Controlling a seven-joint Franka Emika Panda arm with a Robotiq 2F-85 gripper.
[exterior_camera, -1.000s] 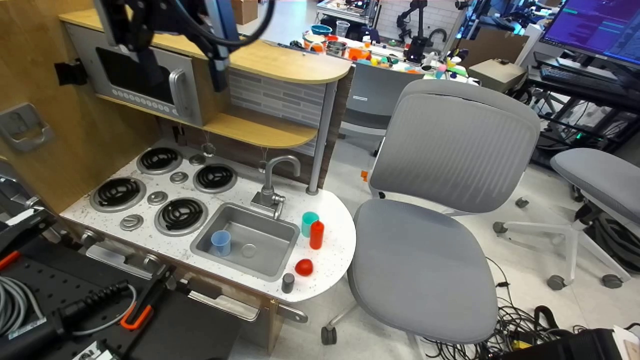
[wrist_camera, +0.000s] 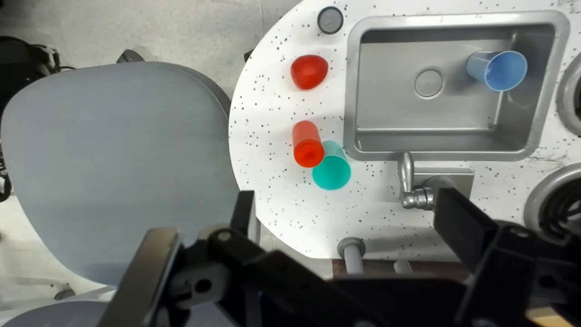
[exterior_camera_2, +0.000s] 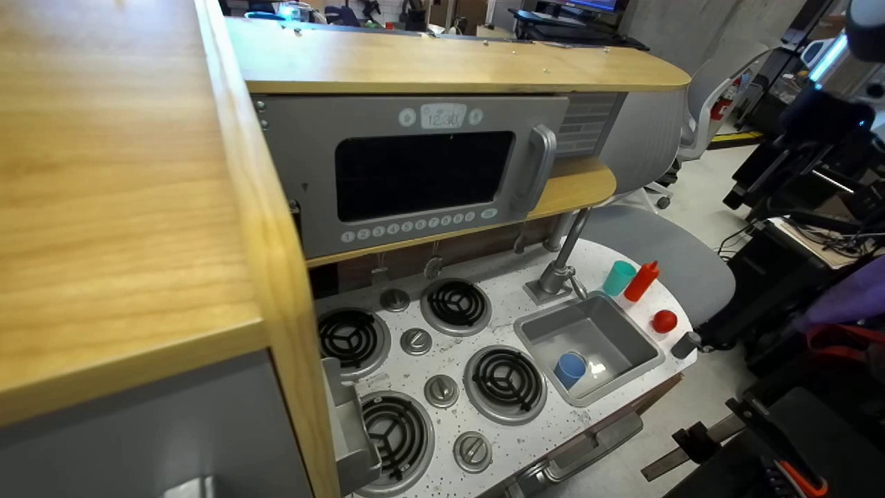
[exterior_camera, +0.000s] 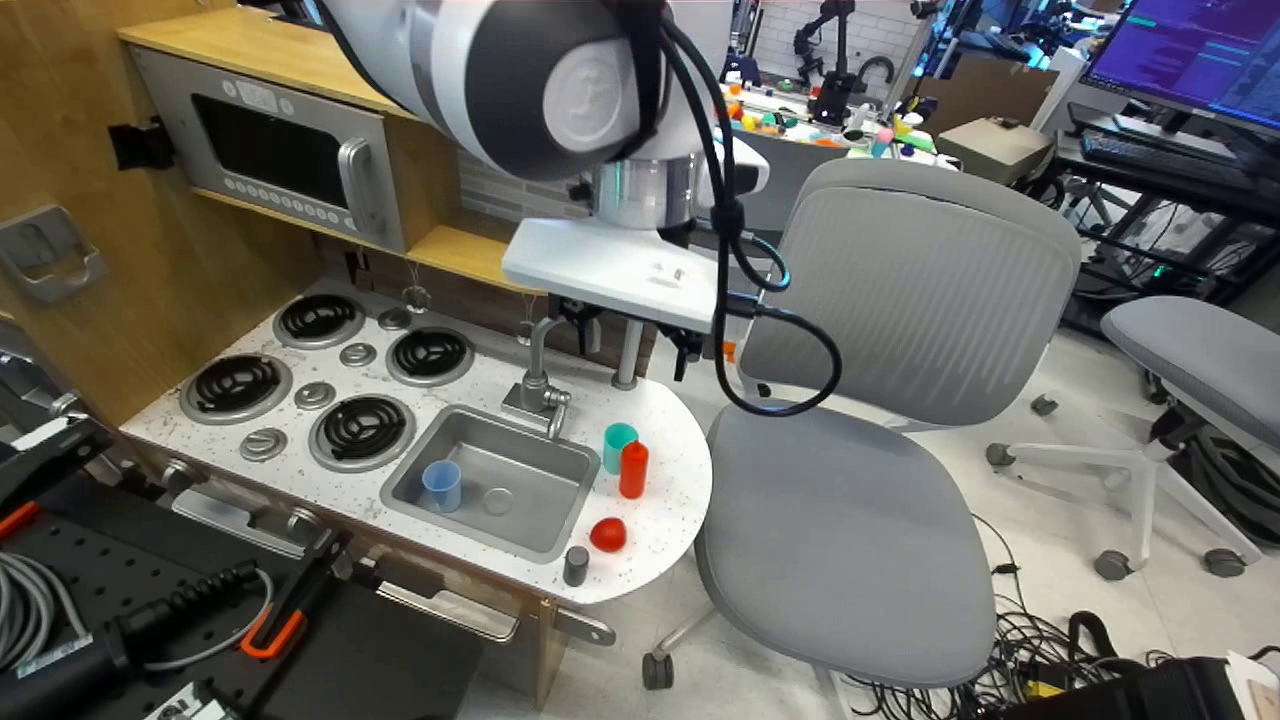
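My gripper stands open above the rounded end of the toy kitchen counter, its two black fingers wide apart with nothing between them. Below it in the wrist view, a teal cup (wrist_camera: 333, 173) stands on the counter, partly overlapped by a red bottle (wrist_camera: 306, 141). Beside them lies a red rounded object (wrist_camera: 309, 71), and farther off is a small dark grey cylinder (wrist_camera: 330, 20). A blue cup (wrist_camera: 505, 70) is inside the grey sink (wrist_camera: 389, 141), tilted in the wrist view. In exterior view 1 the white arm hides most of the upper shelf.
The faucet (exterior_camera: 536, 384) rises behind the sink, near a grey shelf post (exterior_camera: 631, 354). Several black burners (exterior_camera_2: 504, 377) fill the counter's other end. A toy microwave (exterior_camera_2: 423, 170) sits above. A grey chair (exterior_camera: 840, 540) stands close against the rounded edge.
The arm has swung right and come lower in exterior view 1, from in front of the microwave to over the counter's rounded end. The objects on the counter have not moved.
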